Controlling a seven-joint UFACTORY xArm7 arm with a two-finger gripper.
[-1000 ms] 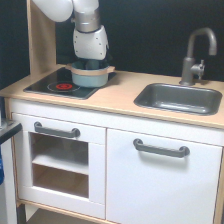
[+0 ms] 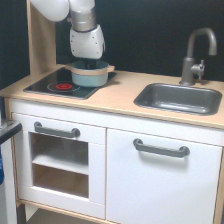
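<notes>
A blue-grey pot (image 2: 90, 76) with light tan handles stands on the black cooktop (image 2: 62, 88), towards its right back side. My white arm comes down from the top left, and its gripper (image 2: 88, 62) is directly above the pot. The fingers are too small and too hidden by the pot's rim to show whether they are open or shut, or touching anything. What is inside the pot is hidden.
Left of the pot, a burner (image 2: 63, 87) shows red. On the right are a grey sink (image 2: 178, 98) and a tall faucet (image 2: 197, 58). Bare wooden counter (image 2: 122, 92) lies between cooktop and sink. Below are cabinet doors with grey handles (image 2: 162, 148).
My gripper's white hand has shifted slightly left and up. The pot looks to be in about the same place on the cooktop.
</notes>
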